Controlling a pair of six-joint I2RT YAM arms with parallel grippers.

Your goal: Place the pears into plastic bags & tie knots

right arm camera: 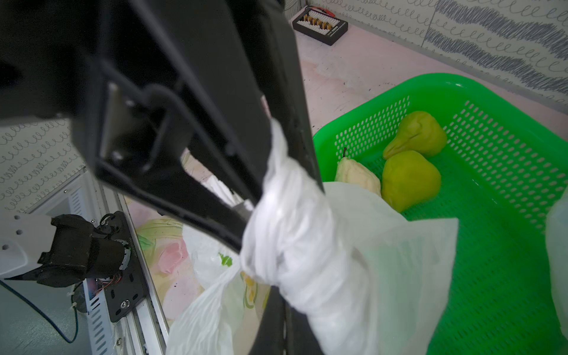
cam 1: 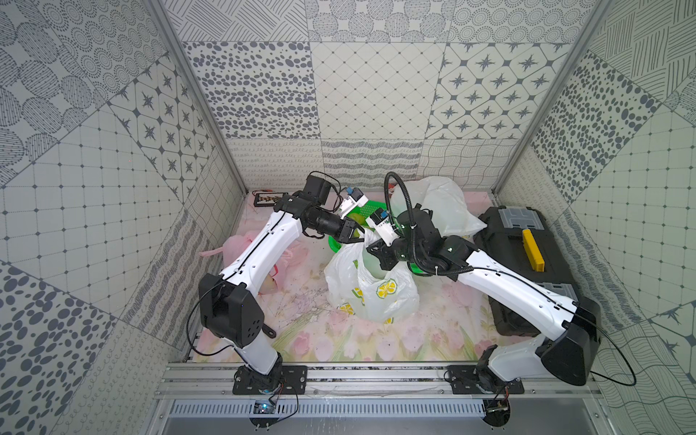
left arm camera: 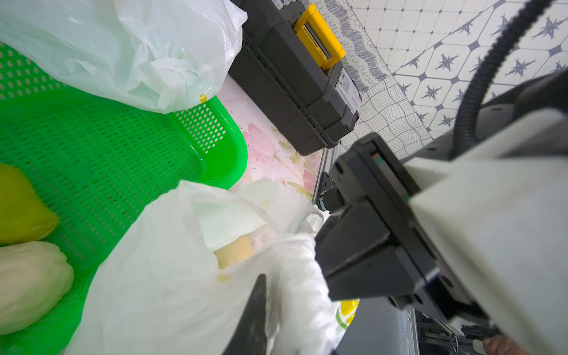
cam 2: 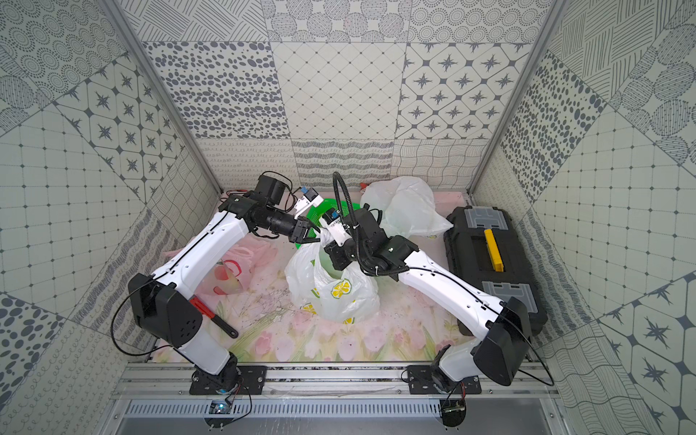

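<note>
A white plastic bag with lemon prints (cam 1: pixel 386 290) stands upright on the table, its top pulled up between my grippers. In the right wrist view its neck is twisted into a thick roll (right arm camera: pixel 301 260) passing in front of my right fingers. My left gripper (cam 1: pixel 362 235) is part open at the bag's top, with film between its spread fingers. My right gripper (cam 1: pixel 372 252) is shut beside the roll; whether film is in it is hidden. Two yellow-green pears (right arm camera: pixel 414 180) and a pale one (right arm camera: pixel 358 174) lie in the green basket (right arm camera: pixel 437 88).
Behind and right sits another white bag (cam 1: pixel 435 206). A black toolbox with yellow handle (cam 1: pixel 533 250) fills the right side. On the left are a pink bag (cam 1: pixel 250 250) and a red-and-black tool (cam 2: pixel 214 317). The front middle of the table is free.
</note>
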